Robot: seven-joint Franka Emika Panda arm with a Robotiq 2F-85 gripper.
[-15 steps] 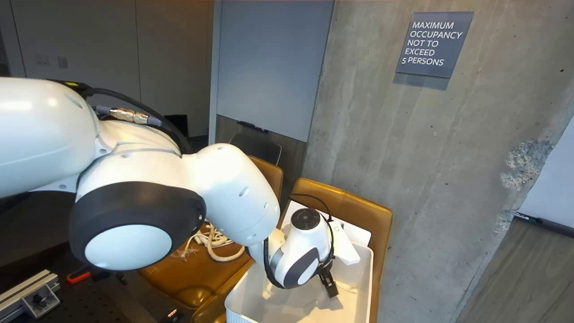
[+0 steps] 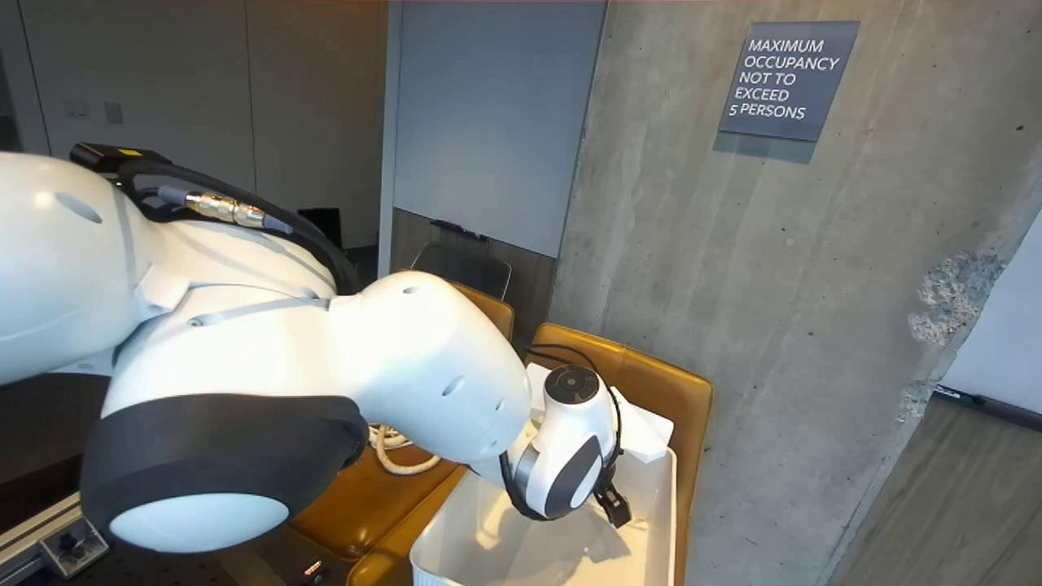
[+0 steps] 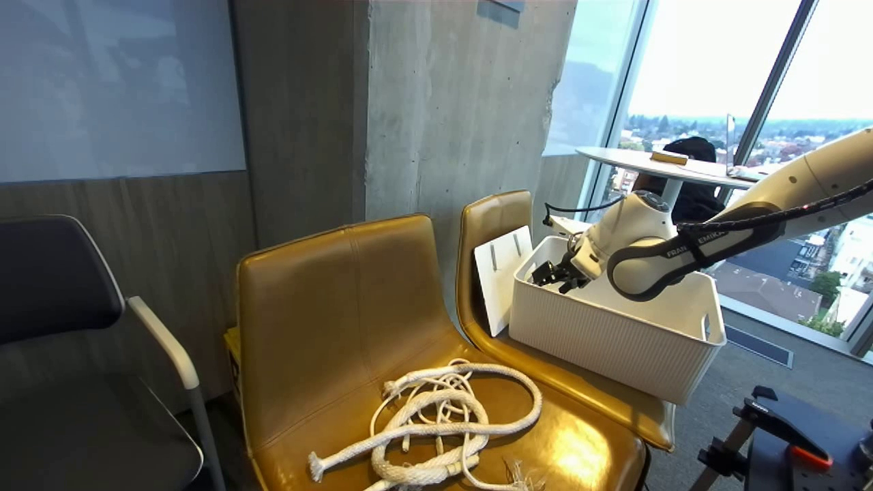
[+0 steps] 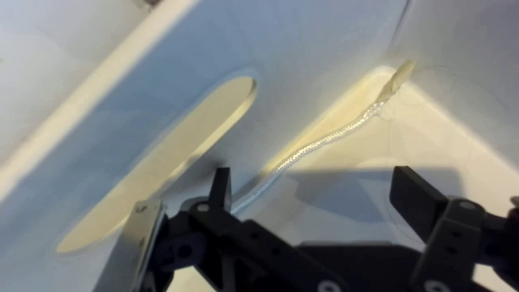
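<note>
Inside the white bin (image 3: 605,335), which rests on a tan chair, my gripper is open with its two black fingers wide apart. Along the foot of the bin's wall, in the wrist view, runs a thin white cord (image 4: 311,147) with a tan, taped-looking tip in the corner. The cord's near end disappears behind the left finger (image 4: 221,187); I cannot tell whether they touch. In exterior view 2 the gripper (image 3: 554,278) shows over the bin's left end, near the rim. The cord is hidden from both exterior views.
A heap of thick white rope (image 3: 434,421) covers part of the neighbouring tan chair seat (image 3: 565,434). A white panel (image 3: 499,274) leans between the chair back and the bin. The bin's slotted wall (image 4: 272,117) stands close to the left finger.
My hand has shifted to the right in exterior view 1, within the bin. The upper arm and elbow have moved left and lower there, covering more of the rope.
</note>
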